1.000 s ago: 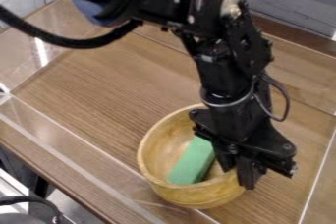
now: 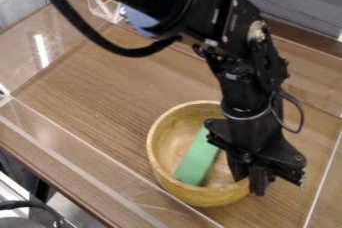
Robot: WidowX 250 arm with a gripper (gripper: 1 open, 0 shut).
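Observation:
A round wooden bowl [image 2: 170,147] sits on the wooden table in the front middle, with a green block [image 2: 198,158] lying tilted inside it. My black gripper [image 2: 254,177] reaches down at the bowl's right side, its body covering that part of the bowl. It appears to grip the bowl's right rim, though the fingertips are dark and partly hidden.
Bare table [image 2: 80,92] fills the left and back. A panel or edge runs along the back right. Dark cables lie at the lower left corner.
The bowl and my gripper have shifted slightly to the right over the last second, and the green block shows more clearly.

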